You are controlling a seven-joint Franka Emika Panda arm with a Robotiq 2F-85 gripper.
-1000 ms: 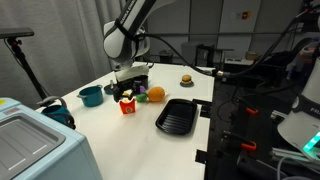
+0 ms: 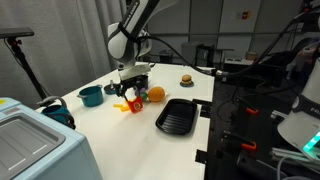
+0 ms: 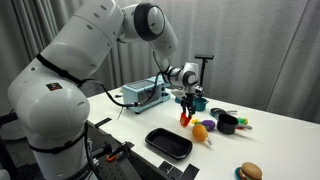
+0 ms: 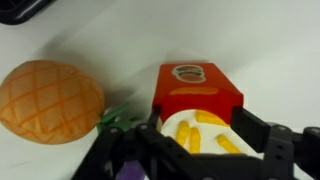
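A red carton [image 4: 198,88] with a pale printed mark lies between the fingers of my gripper in the wrist view. One finger stands at each side edge of it, close to or touching; whether they grip it firmly does not show. Several yellow fries [image 4: 194,138] appear below the carton against a round white area. Exterior view 1 has the carton [image 2: 136,106] tilted on the table under the gripper [image 2: 130,93], with yellow fries [image 2: 121,107] to its left. From exterior view 2, the carton [image 3: 185,119] shows below the arm's end.
Close by is an orange-brown rounded item [image 4: 50,102], with green and purple things beside it. A black tray [image 2: 178,117] lies nearer, and a teal pot [image 2: 92,96] and black pan stand farther back. A burger [image 3: 248,172] sits apart. White table in front is clear.
The red carton has shifted right and tilted, as the gripper moved slightly the same way. Yellow fries now show to the carton's left.
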